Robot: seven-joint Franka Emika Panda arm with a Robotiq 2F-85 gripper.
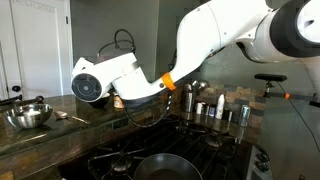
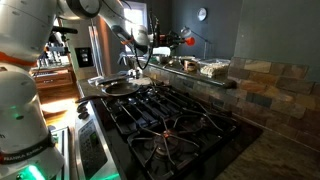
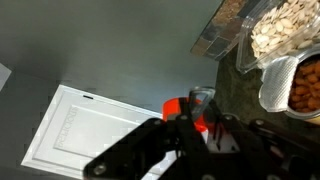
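Note:
In the wrist view my gripper is shut on a red thing (image 3: 183,106) with a shiny silver part showing beside it. Dark fingers hide much of its shape. From exterior view 2 the gripper (image 2: 172,37) is small, held above the back counter, with red (image 2: 187,33) visible at its tip. In exterior view 1 the white arm (image 1: 125,80) covers most of the gripper. The wrist view also has a container of almonds (image 3: 306,85) and a clear container of pale flakes or nuts (image 3: 282,27) at the right.
A metal bowl (image 1: 30,117) and a spoon (image 1: 68,117) rest on the counter at left. A dark pan (image 1: 167,167) sits on the stove (image 2: 165,125). Several bottles and shakers (image 1: 220,105) line the back right. A white door (image 3: 90,135) shows beyond.

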